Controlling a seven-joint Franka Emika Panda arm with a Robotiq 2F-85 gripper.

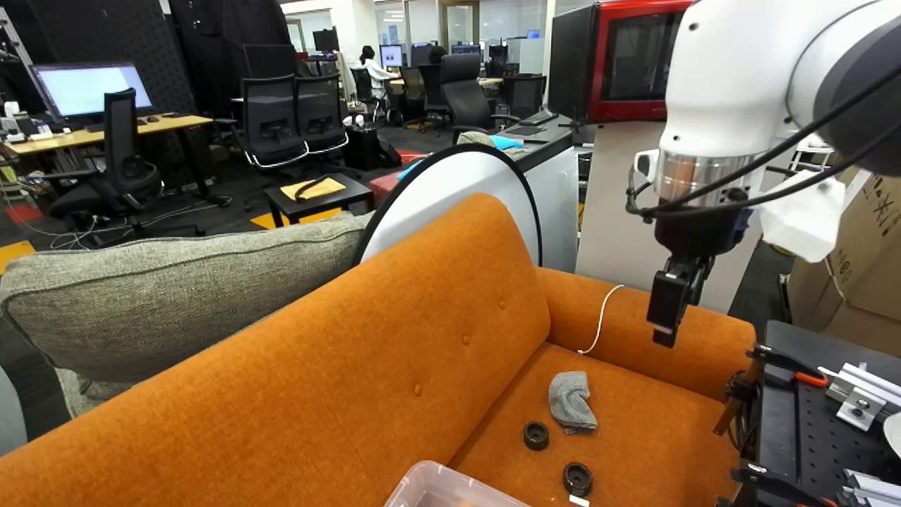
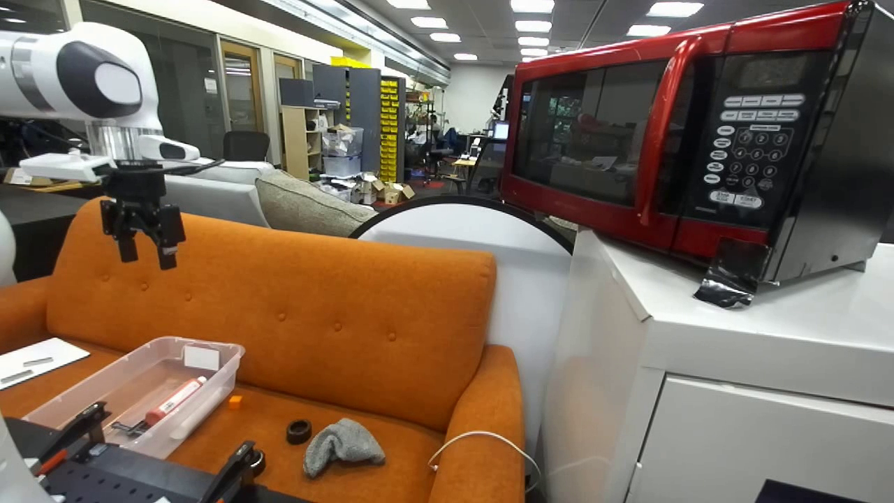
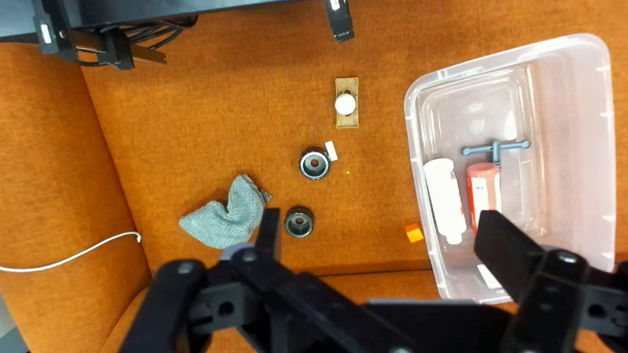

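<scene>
My gripper stands open high above the orange sofa seat, with nothing between its fingers. In the second exterior view the gripper (image 2: 149,256) hangs in front of the sofa's backrest, fingers pointing down. A crumpled grey cloth (image 3: 228,216) lies on the seat. Beside it are two black ring-shaped parts, one (image 3: 300,221) close to the cloth and another (image 3: 315,163) farther off. A clear plastic bin (image 3: 421,147) holds a white bottle (image 3: 444,197), a red bottle (image 3: 484,191) and a grey T-shaped piece (image 3: 496,149). Just outside the bin's wall sits a small orange cube (image 3: 414,233).
A tan plate with a white knob (image 3: 346,104) and a small white piece (image 3: 330,150) lie on the seat. A white cord (image 3: 76,256) drapes over the armrest. The black table (image 1: 811,422) with clamps borders the sofa's front. A red microwave (image 2: 603,134) stands on a white cabinet.
</scene>
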